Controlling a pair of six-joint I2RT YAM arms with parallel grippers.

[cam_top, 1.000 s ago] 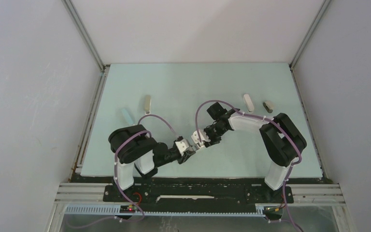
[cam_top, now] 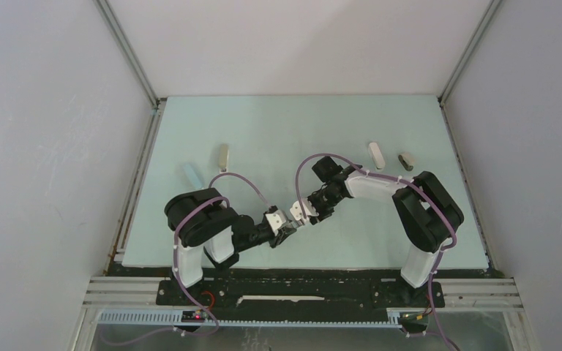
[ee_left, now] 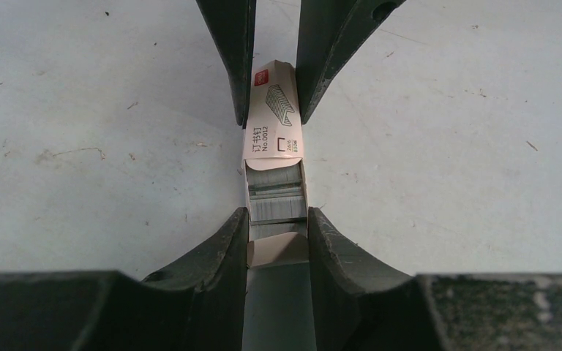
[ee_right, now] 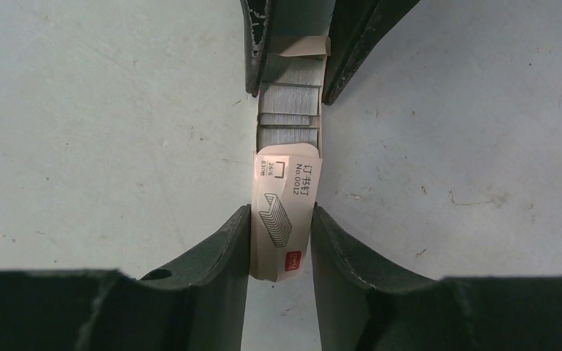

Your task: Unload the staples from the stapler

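Both grippers hold one narrow staple box near the table's front, seen small in the top view. In the left wrist view, my left gripper is shut on the near end of the box, beside a tan flap (ee_left: 278, 250). My right gripper is shut on the printed pale-pink sleeve (ee_right: 287, 197), marked No.0012. Grey staples (ee_right: 290, 99) in rows lie exposed between the sleeve and the left gripper's fingers (ee_right: 255, 69). I cannot pick out the stapler for certain; a small brown-and-dark object (cam_top: 406, 161) sits at the right.
A white block (cam_top: 376, 155) lies beside that object. On the left are a beige block (cam_top: 223, 157) and a pale blue strip (cam_top: 192, 175). The back and centre of the table (cam_top: 278, 124) are clear.
The right arm's wrist has shifted very slightly toward the front of the table. The left arm and the objects on the table look unchanged.
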